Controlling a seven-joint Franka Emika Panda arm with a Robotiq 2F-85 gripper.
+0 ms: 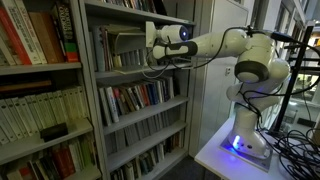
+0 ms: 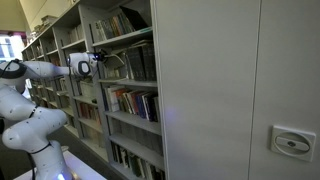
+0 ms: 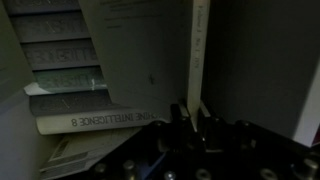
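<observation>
In the wrist view a thin book with a pale, lettered spine (image 3: 199, 50) stands upright, its lower part between the fingers of my gripper. The gripper is shut on it. Beside the spine lies a broad dark grey cover (image 3: 135, 50); whether it belongs to the same book I cannot tell. In exterior view 1 my gripper (image 1: 154, 50) is at the upper shelf of the bookcase, with a pale upright strip (image 1: 150, 33) at its tip. Exterior view 2 has the gripper (image 2: 97, 56) small and dark against the shelves.
Several dark books (image 3: 60, 53) stand upright in a row at the left of the wrist view, beside a pale one (image 3: 95, 121). In exterior view 1 a row of books (image 1: 140, 97) fills the shelf below. Shelf boards and uprights closely surround the gripper.
</observation>
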